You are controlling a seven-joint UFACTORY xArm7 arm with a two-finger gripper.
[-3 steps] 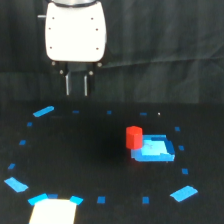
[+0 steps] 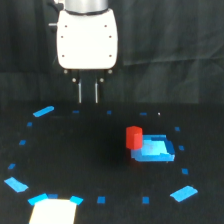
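Note:
My gripper (image 2: 88, 101) hangs high on the left of the middle in the camera view, pointing down. Its two thin fingers stand apart, and only the dark background shows between them. Well below and to the right is a red block (image 2: 133, 138), upright, at the left end of a small blue tray (image 2: 172, 154). The block covers part of the tray's left side; whether it stands inside or beside it, I cannot tell. A pale blue surface shows inside the tray.
A cream-coloured object (image 2: 53, 212) is cut off by the bottom edge. Blue tape pieces lie on the black table, among them one at the front left (image 2: 16, 184) and one at the right (image 2: 184, 193). The table's middle is bare.
The gripper has shifted right and somewhat lower in the view, its fingers still apart. The red block and the blue tray have stayed put.

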